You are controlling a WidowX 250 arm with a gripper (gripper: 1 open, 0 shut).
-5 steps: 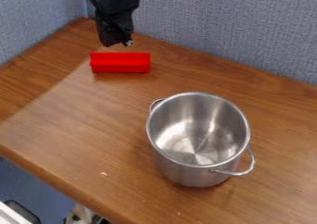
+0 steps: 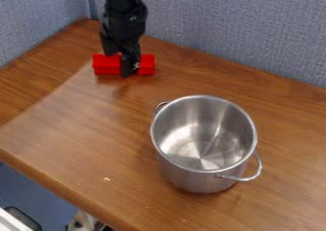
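A red block (image 2: 144, 64) lies on the wooden table toward the back left. My black gripper (image 2: 124, 62) has its fingers down at the block, around its middle and partly covering it. The gripper is open; whether the fingers touch the block is hard to tell.
A large steel pot (image 2: 192, 144) with two handles stands on the right front part of the table. Grey padded walls border the back and left. The left and middle of the table are otherwise clear.
My gripper has come down from above and behind the red block to the block itself. The block and pot look unmoved.
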